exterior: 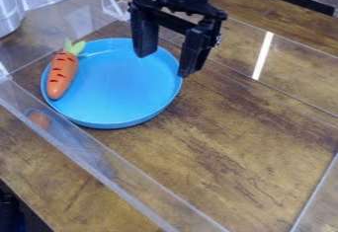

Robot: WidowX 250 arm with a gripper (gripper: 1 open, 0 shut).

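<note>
A toy carrot (62, 72) with green leaves lies on the left side of a blue plate (119, 88). My black gripper (169, 50) hangs over the back right part of the plate, its two fingers spread apart and pointing down. It stands open, with nothing seen between its fingers, to the right of the carrot.
Clear plastic walls run along the front left, the back and the right edge. The wooden surface to the right of and in front of the plate is bare. A white cloth with a grey pattern hangs at the top left corner.
</note>
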